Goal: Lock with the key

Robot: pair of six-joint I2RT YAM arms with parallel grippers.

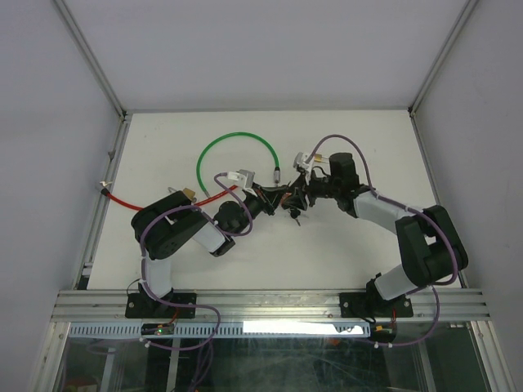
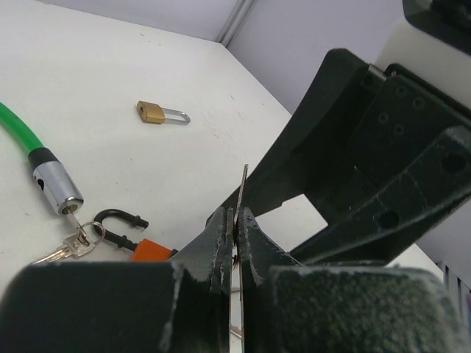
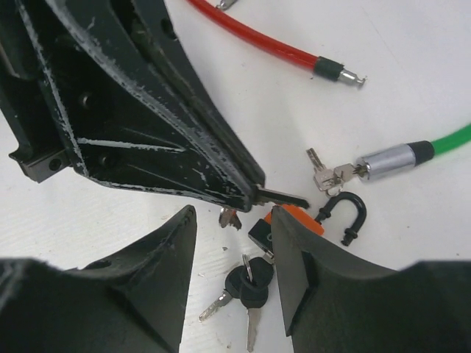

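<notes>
My left gripper point(image 1: 278, 196) is shut; a thin metal blade point(image 2: 241, 187) stands up from between its fingertips. My right gripper point(image 1: 296, 196) is open just beside it, its fingers point(image 3: 316, 301) below the left gripper in the right wrist view. An orange-bodied padlock with a black U shackle point(image 3: 351, 213) lies beneath them, partly hidden. Black-headed keys point(image 3: 250, 290) lie nearby, and silver keys point(image 3: 324, 173) hang at the green cable lock's metal end point(image 3: 384, 162).
A brass padlock point(image 2: 151, 112) lies farther back on the white table point(image 1: 343, 131). A red cable lock point(image 3: 257, 33) and the green cable point(image 1: 229, 135) lie behind and left of the grippers. The back of the table is mostly clear.
</notes>
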